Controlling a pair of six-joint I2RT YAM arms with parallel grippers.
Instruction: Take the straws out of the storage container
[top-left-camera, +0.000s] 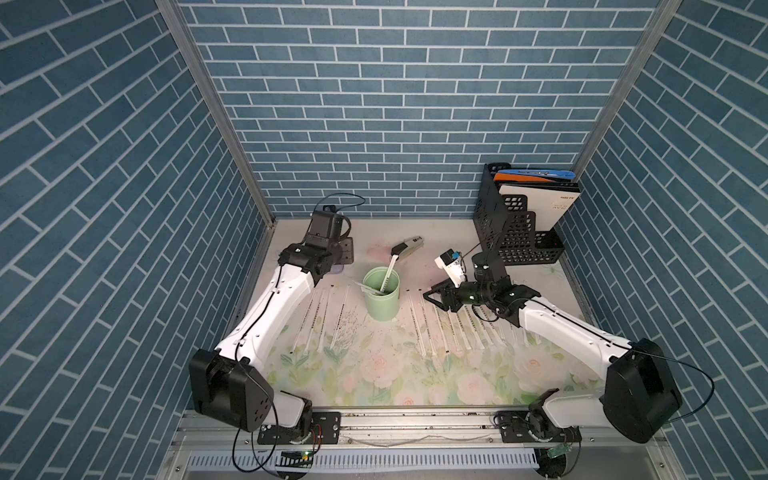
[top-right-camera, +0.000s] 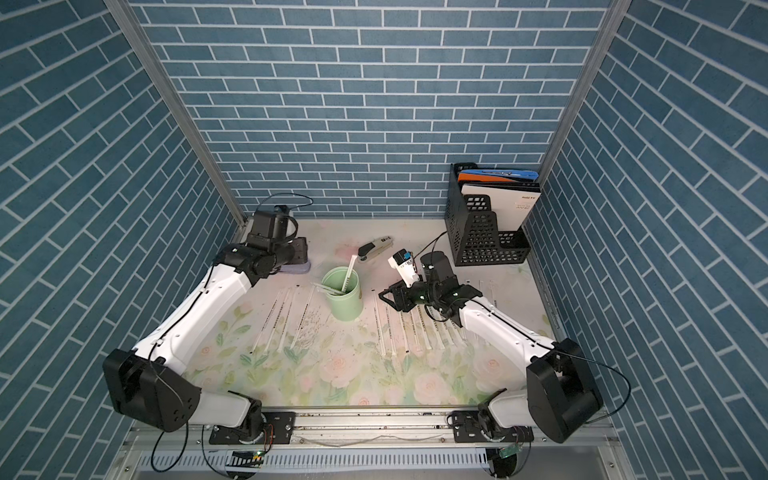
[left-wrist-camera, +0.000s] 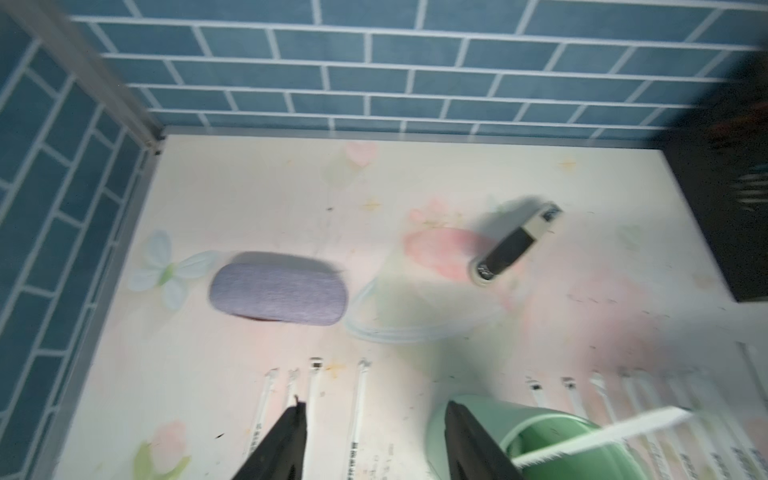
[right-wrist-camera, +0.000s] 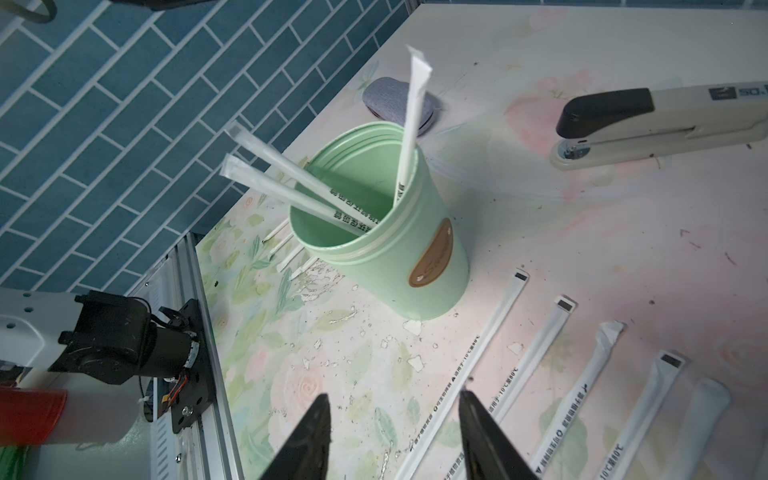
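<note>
A mint green container (right-wrist-camera: 376, 264) stands mid-table with several wrapped straws (right-wrist-camera: 412, 104) leaning out of it. More straws (right-wrist-camera: 472, 360) lie in rows on the table either side of it. My left gripper hovers up at the container's left, its fingers apart, nothing seen between them. My right gripper is at the container's right, above the laid straws, fingers apart and empty.
A stapler (right-wrist-camera: 656, 124) lies behind the container, a grey case (left-wrist-camera: 277, 292) at back left. A black file holder (top-left-camera: 512, 232) with folders fills the back right corner. The table's front is clear.
</note>
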